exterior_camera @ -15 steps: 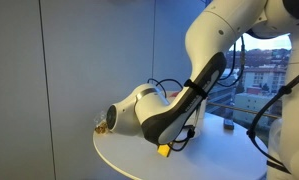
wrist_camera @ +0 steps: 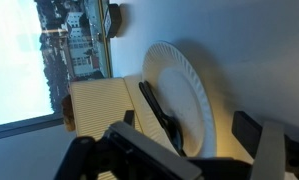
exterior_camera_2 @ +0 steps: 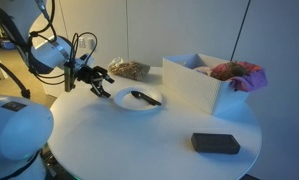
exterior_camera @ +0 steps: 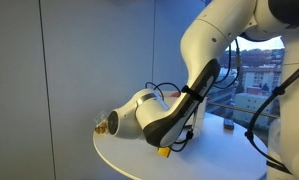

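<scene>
On the white table [exterior_camera_2: 99,140] lies a white plate [exterior_camera_2: 125,102] with a black-handled utensil [exterior_camera_2: 146,98], perhaps a knife, resting across it. My gripper [exterior_camera_2: 107,87] is beside the plate in exterior view 2, low over the table. In the wrist view the plate [wrist_camera: 196,92] and the dark utensil [wrist_camera: 161,112] appear beyond the fingers. The gripper looks open there, its dark fingers wide apart and nothing seen held between them. The arm hides the plate in exterior view 1.
A white box [exterior_camera_2: 201,92] holding pinkish cloth [exterior_camera_2: 251,78] stands at the back. A dark block [exterior_camera_2: 215,143] lies at the right, and a bag [exterior_camera_2: 128,69] of brownish contents sits behind the plate. The front of the table is clear.
Over the last second the arm has shifted slightly downward in exterior view 1, covering more of the yellow object on the table. Little differs from a second ago.
</scene>
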